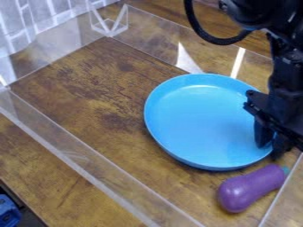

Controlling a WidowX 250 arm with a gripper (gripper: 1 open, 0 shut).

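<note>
My gripper (268, 121) is at the right edge, its dark body low over the right rim of a blue plate (201, 115); I cannot tell how far apart its fingers are. A purple eggplant toy (246, 190) lies just below the gripper, front right of the plate.
The wooden table (83, 97) is clear to the left of the plate. Clear walls border it, and a white pointed piece (187, 62) stands behind the plate. A blue object (7, 213) sits at the lower left corner.
</note>
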